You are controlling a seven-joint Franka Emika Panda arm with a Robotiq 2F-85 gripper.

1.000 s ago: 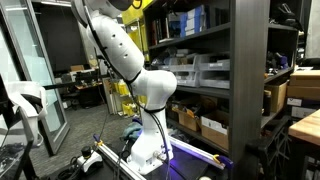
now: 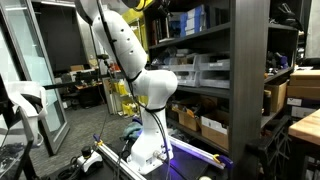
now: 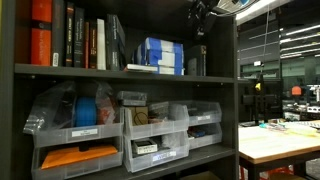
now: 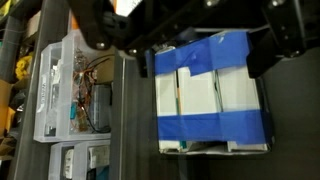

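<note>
In the wrist view my gripper stands open, its dark fingers spread at the top of the picture. Below and between them is a bundle of white items bound with blue tape [image 4: 205,127]. Nothing appears gripped. From the second exterior view, a blue-and-white bundle [image 3: 160,55] sits on the upper shelf, with part of the dark gripper [image 3: 198,20] higher up to its right, apart from it. The first exterior view shows the white arm [image 2: 152,90], but the gripper's fingertips cannot be made out there.
Books [image 3: 78,40] fill the upper shelf's left side. Clear plastic bins [image 3: 155,128] stand on the shelf below. The dark right upright [image 3: 221,100] bounds the shelves. A dark book [image 3: 196,62] stands right of the bundle.
The upper part of the arm has shifted to the right and slightly upward in the first exterior view. The base and shelf contents look unchanged.
</note>
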